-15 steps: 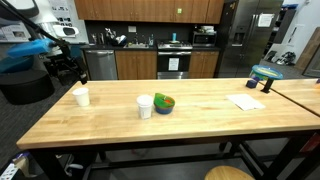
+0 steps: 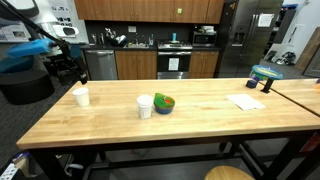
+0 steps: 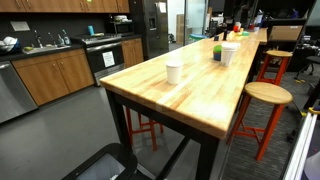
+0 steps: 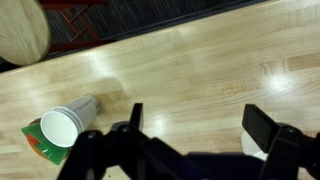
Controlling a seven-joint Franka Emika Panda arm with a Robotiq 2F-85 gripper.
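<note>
My gripper hangs above the wooden table (image 4: 190, 80), its black fingers wide apart and nothing between them. In exterior view 1 the gripper (image 2: 80, 74) is at the upper left, above and close to a white cup (image 2: 82, 98). The wrist view shows only part of that cup (image 4: 251, 147), behind the right finger. A second white cup (image 2: 146, 106) stands further right, beside a bowl (image 2: 164, 105) with green and red in it. Both cups, the near-end cup (image 3: 174, 73) and the other cup (image 3: 228, 54), are upright in exterior view 2.
A white sheet (image 2: 246, 102) lies toward the table's right side, with a stack of colourful items (image 2: 264, 76) behind it. Bare tabletop lies between the bowl and the sheet. A round stool (image 3: 268, 93) stands beside the table.
</note>
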